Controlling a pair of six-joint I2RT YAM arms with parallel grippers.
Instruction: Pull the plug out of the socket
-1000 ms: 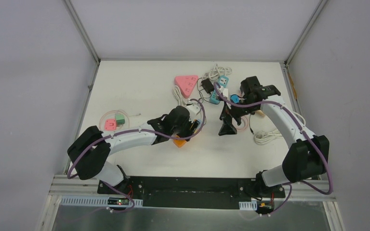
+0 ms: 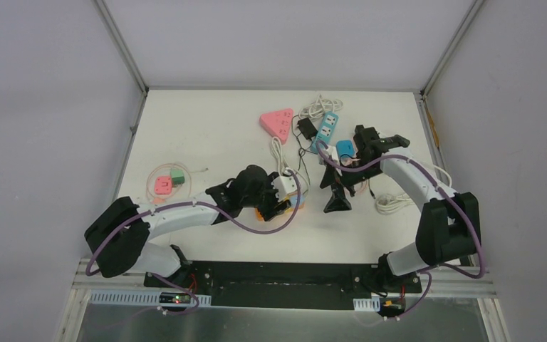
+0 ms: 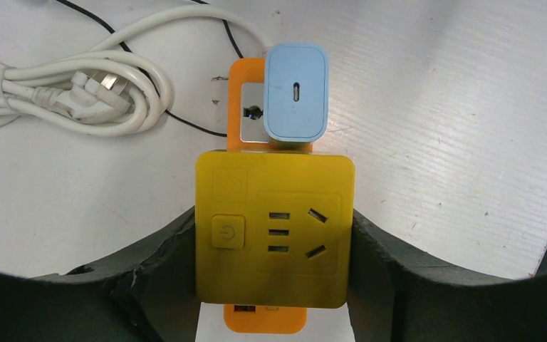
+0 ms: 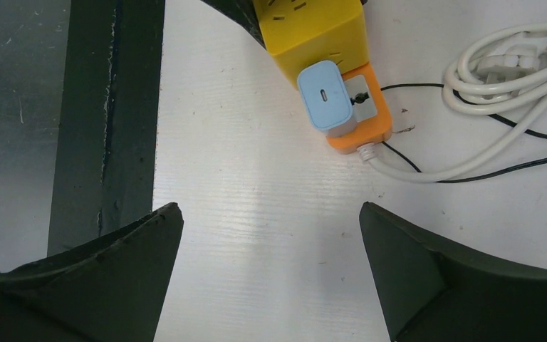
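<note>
In the left wrist view, my left gripper is shut on the sides of a yellow cube socket (image 3: 246,274), which sits over an orange power strip (image 3: 233,100). A light blue charger plug (image 3: 296,92) stands on the strip's end, close beside the cube. In the right wrist view the blue charger plug (image 4: 326,100) and the orange strip (image 4: 377,128) show at the top. My right gripper stands open and apart from them, only bare table between its fingers. From the top, the left gripper (image 2: 279,203) largely covers the strip.
A coiled white cable (image 3: 114,68) and thin black wire lie beside the strip. A pink triangular strip (image 2: 277,123), black adapter (image 2: 307,129) and blue strip (image 2: 326,128) occupy the back. At left are a red block (image 2: 163,185) and a green block (image 2: 177,176). The front centre is clear.
My left gripper has turned and shifted slightly toward the front right, the orange strip turning with it and its white cable following. The right gripper has moved a little forward and turned.
</note>
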